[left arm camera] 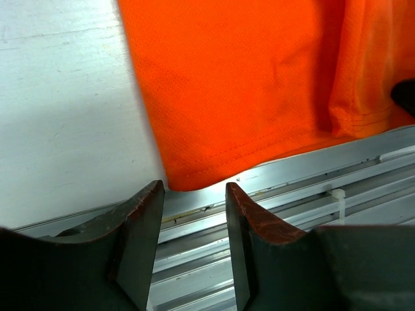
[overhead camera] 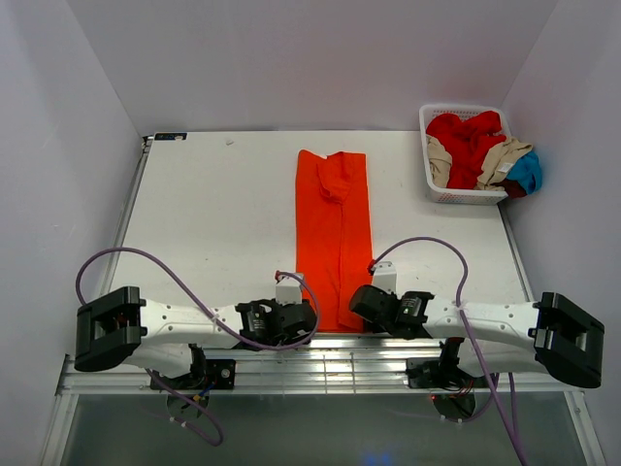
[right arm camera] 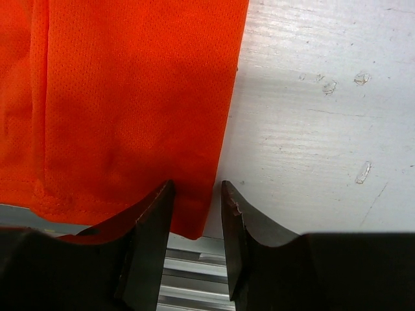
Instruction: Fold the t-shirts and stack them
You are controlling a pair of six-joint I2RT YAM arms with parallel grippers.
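Note:
A red-orange t-shirt [overhead camera: 330, 214] lies folded lengthwise into a long strip, its lower end at the table's front edge. My left gripper is open at that end's left corner, which reaches between its fingertips. My right gripper stands open over the bottom right corner of the cloth [right arm camera: 130, 97], one fingertip on the fabric side and the other just past its edge. In the top view both grippers are mostly hidden under their arms.
A white basket [overhead camera: 466, 195] at the back right holds crumpled red, beige and blue garments. The white table [overhead camera: 213, 194] is bare either side of the shirt. A metal rail [overhead camera: 291, 364] runs along the front edge.

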